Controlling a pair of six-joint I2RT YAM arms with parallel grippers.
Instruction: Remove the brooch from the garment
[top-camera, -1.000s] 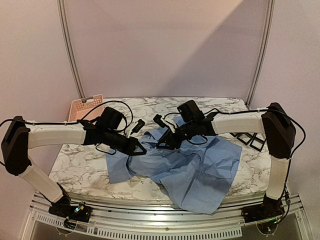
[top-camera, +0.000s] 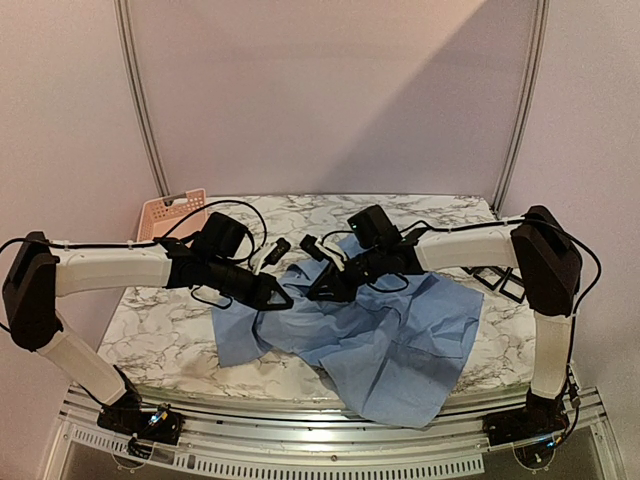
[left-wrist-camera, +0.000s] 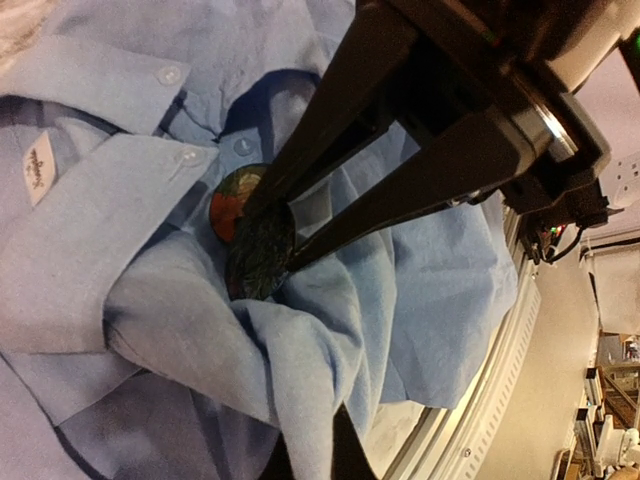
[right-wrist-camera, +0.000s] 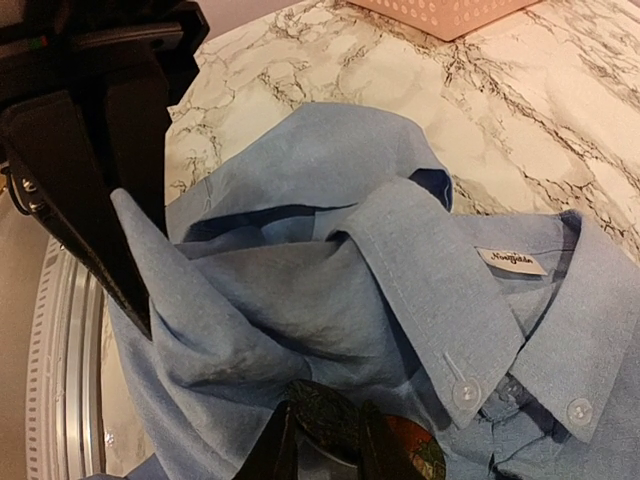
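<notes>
The blue shirt (top-camera: 400, 350) lies spread and crumpled on the table. My left gripper is shut on a raised fold of its cloth, close to the collar. Beside that fold the brooch (left-wrist-camera: 262, 262) shows as two overlapping round pieces, one dark and one red and green. My right gripper is part open, its fingers (left-wrist-camera: 400, 185) spread apart with their tips at the dark piece. In the right wrist view the brooch (right-wrist-camera: 325, 412) is partly covered by those fingertips; a firm hold on it does not show.
A pink basket (top-camera: 172, 214) stands at the back left. Black frames (top-camera: 498, 281) lie by the right arm. Bare marble (top-camera: 290, 212) shows behind the shirt. The two grippers are close together over the collar.
Over the last second my right gripper has moved a little left and down, nearer my left gripper. The left arm and the shirt look unchanged.
</notes>
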